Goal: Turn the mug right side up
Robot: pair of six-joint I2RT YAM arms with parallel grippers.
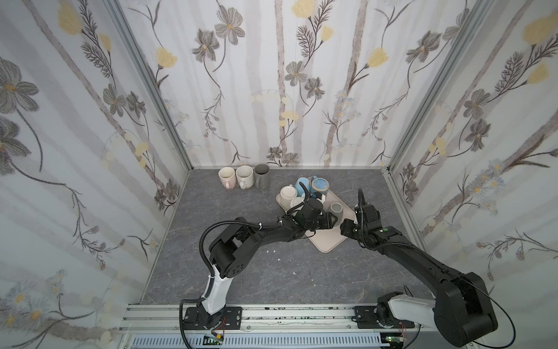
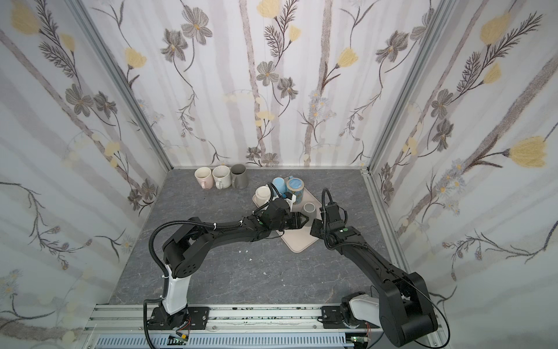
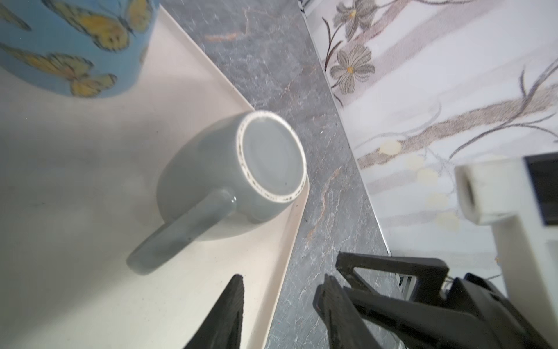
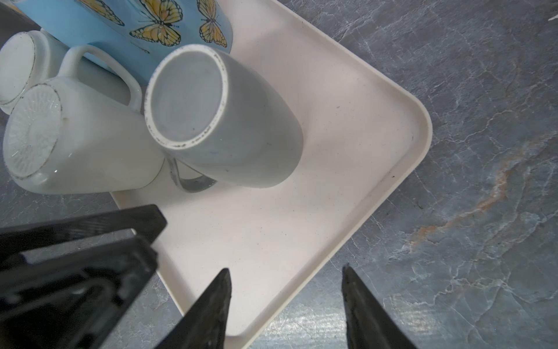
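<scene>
A grey mug (image 1: 336, 208) stands upside down on a pale tray (image 1: 327, 247). In the left wrist view the pale-rimmed base of the grey mug (image 3: 273, 154) faces up, its handle pointing toward the lower left. My left gripper is open, its fingers apart with nothing between them, nearer the camera than the mug. The right wrist view has the grey mug (image 4: 226, 116) above my right gripper, which is also open and empty over the tray's edge. Neither gripper touches the mug.
Blue butterfly mugs (image 4: 157, 26) and white upside-down mugs (image 4: 87, 133) crowd the tray's far and left parts. Three mugs, pink (image 1: 227, 178), white (image 1: 245, 176) and dark grey (image 1: 262, 176), stand at the back left. The tray's front corner is bare.
</scene>
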